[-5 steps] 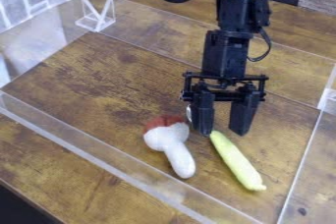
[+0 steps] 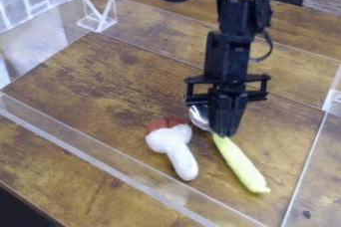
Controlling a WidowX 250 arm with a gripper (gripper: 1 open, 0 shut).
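My black gripper (image 2: 224, 121) points down over the right middle of the wooden surface, its fingertips shut and close together. Just beneath them lies a spoon with a silver bowl (image 2: 198, 115) and a pale yellow-green handle (image 2: 240, 166) reaching toward the front right. The gripper partly hides the spoon where bowl meets handle, and I cannot tell whether it touches it. To the left of the spoon lies a white mushroom-shaped object (image 2: 178, 158) with a red patch on its cap.
Clear low walls border the wooden surface (image 2: 94, 92) at the left, front and right. A small clear plastic stand (image 2: 99, 14) is at the back left. The left and back of the surface are otherwise clear.
The gripper's fingers, spread apart a second ago, have closed. The arm above the gripper has shifted slightly to the left. The spoon and white object look unmoved.
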